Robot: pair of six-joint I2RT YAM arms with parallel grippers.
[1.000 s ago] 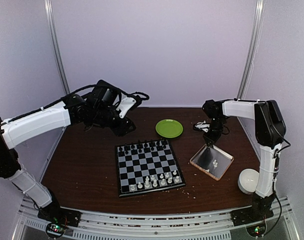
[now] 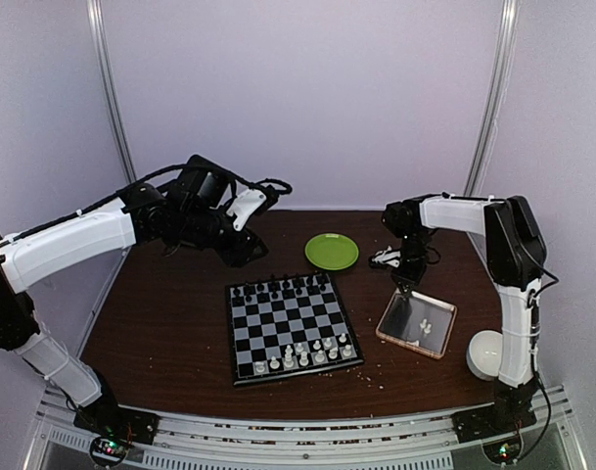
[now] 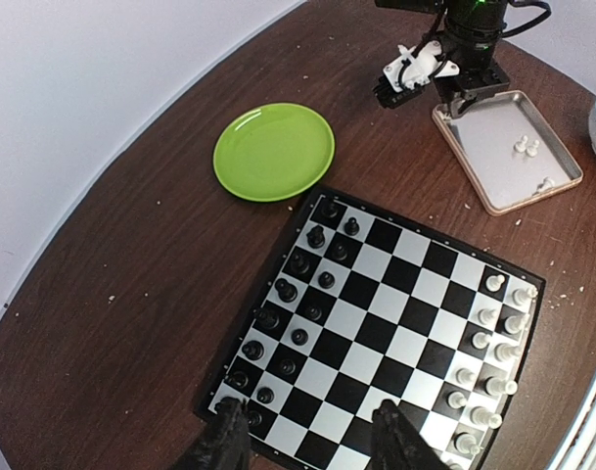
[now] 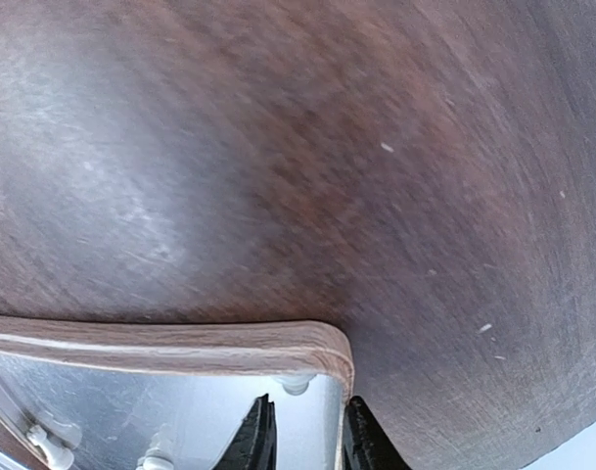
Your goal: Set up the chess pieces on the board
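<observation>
The chessboard (image 2: 290, 323) lies mid-table, with dark pieces (image 3: 286, 291) in two rows along its far side and white pieces (image 3: 488, 417) along the near side. Loose white pieces (image 4: 51, 450) lie in the shallow tray (image 2: 379, 329) to the right. One white piece (image 4: 295, 384) is tucked under the tray's corner rim. At that corner, my right gripper has its fingers apart; the side rim runs between them in view, close to the right finger. Whether it touches is unclear. High above the board, my left gripper is open and empty.
A green plate (image 2: 332, 252) sits behind the board, and a white bowl (image 2: 484, 354) stands right of the tray. Bare table (image 2: 160, 343) stretches left of the board. A narrow strip of table separates board and tray.
My right arm has shifted slightly left and nearer the front. The tray has turned a little, its far left corner now lower in the top view. The left arm and the board look unchanged.
</observation>
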